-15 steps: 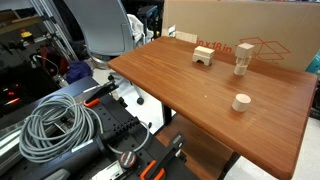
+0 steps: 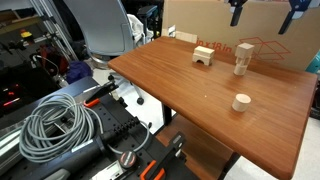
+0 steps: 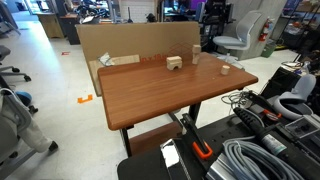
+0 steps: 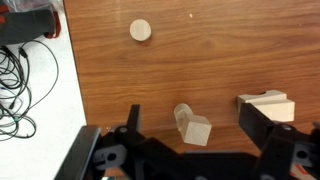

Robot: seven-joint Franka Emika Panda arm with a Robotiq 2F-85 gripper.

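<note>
A pale wooden block (image 2: pixel 245 49) rests on top of an upright wooden cylinder (image 2: pixel 240 69) near the table's back edge. My gripper (image 2: pixel 259 28) is open above this stack, its two dark fingers well apart and nothing held. In the wrist view, the stacked block (image 4: pixel 196 130) shows between the fingers, low in the picture. Left of the stack in exterior view 1 lies a wider light wooden piece (image 2: pixel 203 55). A short round wooden piece (image 2: pixel 241 102) stands alone toward the front.
The brown table (image 2: pixel 190 86) has clear space around the pieces. A cardboard panel (image 2: pixel 210 22) rises behind it. Coiled grey cable (image 2: pixel 50 128) and dark equipment fill the floor side. An office chair (image 3: pixel 238 32) stands beyond the table.
My gripper has come down into exterior view 1 from above, its fingers lower over the stack. The wooden pieces have not moved.
</note>
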